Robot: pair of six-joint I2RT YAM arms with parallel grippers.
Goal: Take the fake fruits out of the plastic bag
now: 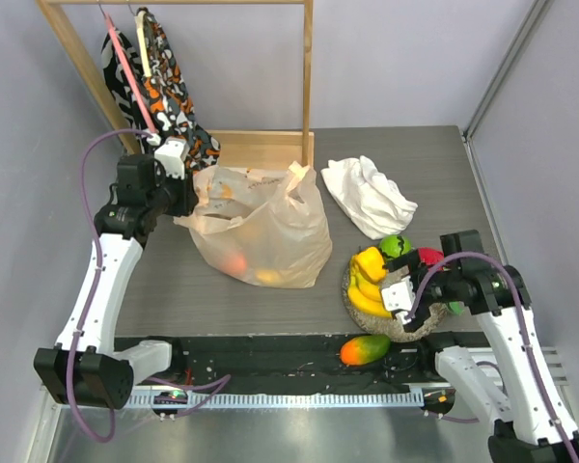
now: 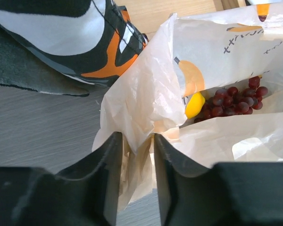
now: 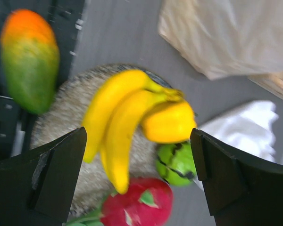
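The plastic bag (image 1: 261,231) stands left of centre, its mouth open. Inside it lie red grapes (image 2: 233,101) and a yellow fruit (image 2: 195,105); orange and yellow shapes show through its front. My left gripper is open a little, with gathered bag plastic in its gap. Over the plate (image 3: 61,132) my right gripper stands open, nothing gripped. That plate bears bananas (image 3: 120,127) and a yellow pepper (image 3: 170,122). A small watermelon (image 3: 176,162) and a red dragon fruit (image 3: 141,200) lie at its edge. A mango (image 1: 365,349) lies in front, off the plate.
A crumpled white cloth (image 1: 369,196) lies behind the plate. Patterned clothes (image 1: 169,87) hang from a wooden rack (image 1: 309,96) behind the bag. Grey table (image 1: 174,289) is clear left of the bag and between bag and plate.
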